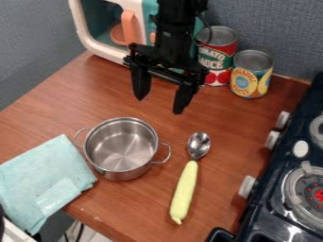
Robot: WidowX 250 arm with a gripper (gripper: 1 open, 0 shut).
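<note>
My black gripper hangs open over the wooden counter, its two fingers apart with nothing between them. Below it to the left sits an empty steel pot with two handles. To the right of the pot lies a spoon with a long pale yellow handle, pointing toward the front.
A light blue towel lies at the left edge. The black stove fills the right side. Two cans and a white appliance stand at the back. The counter's middle holds the pot and the spoon.
</note>
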